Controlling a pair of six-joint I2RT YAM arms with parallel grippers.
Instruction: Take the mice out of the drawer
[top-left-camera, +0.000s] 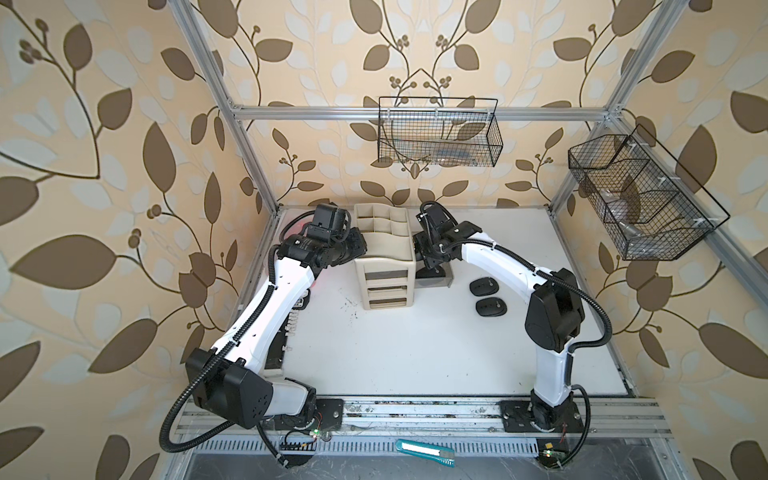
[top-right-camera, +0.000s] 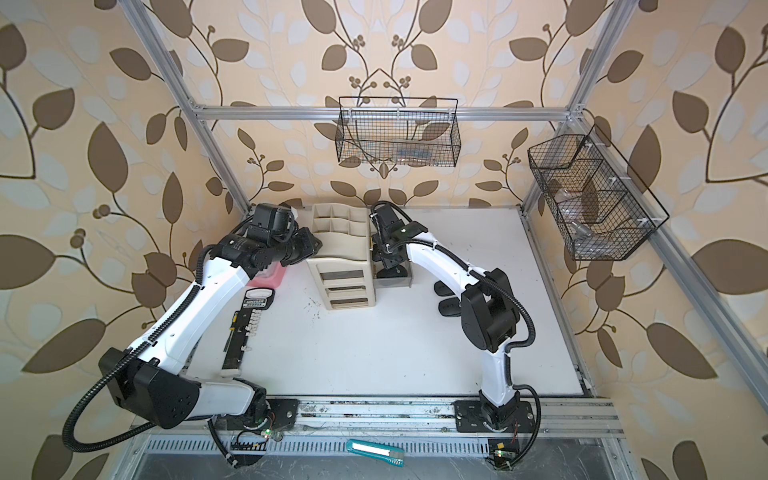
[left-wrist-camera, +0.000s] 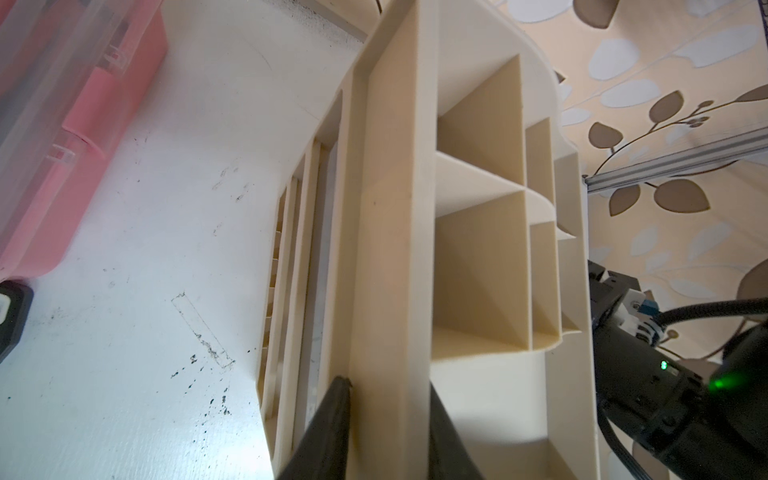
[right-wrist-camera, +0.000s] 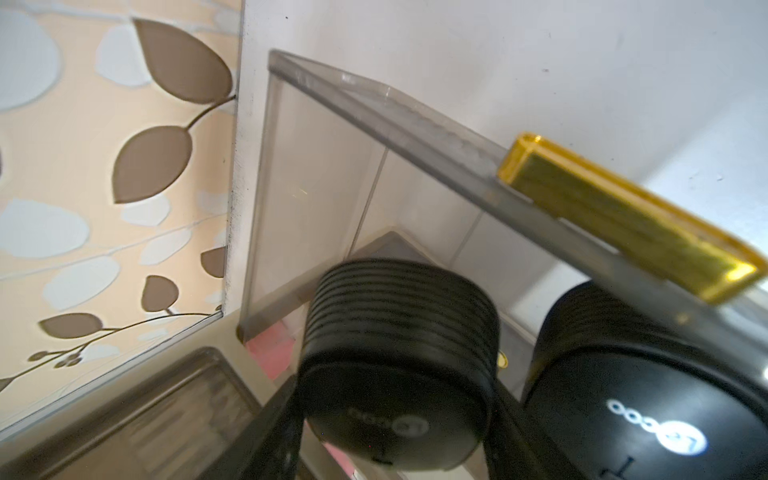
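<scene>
The beige drawer organizer (top-left-camera: 384, 248) stands mid-table; my left gripper is shut on its top side wall (left-wrist-camera: 392, 184). A clear drawer (top-left-camera: 436, 280) with a gold handle (right-wrist-camera: 624, 216) sticks out from its right side, holding two black mice (right-wrist-camera: 400, 336) (right-wrist-camera: 640, 384). My right gripper reaches into the drawer, open, its fingers either side of one mouse. Two more black mice (top-left-camera: 484, 286) (top-left-camera: 491, 306) lie on the table to the right.
A pink box (left-wrist-camera: 96, 144) and dark items (top-right-camera: 236, 336) lie left of the organizer. Wire baskets (top-left-camera: 440, 132) (top-left-camera: 640, 200) hang at back and right. The front middle and back right of the table are clear.
</scene>
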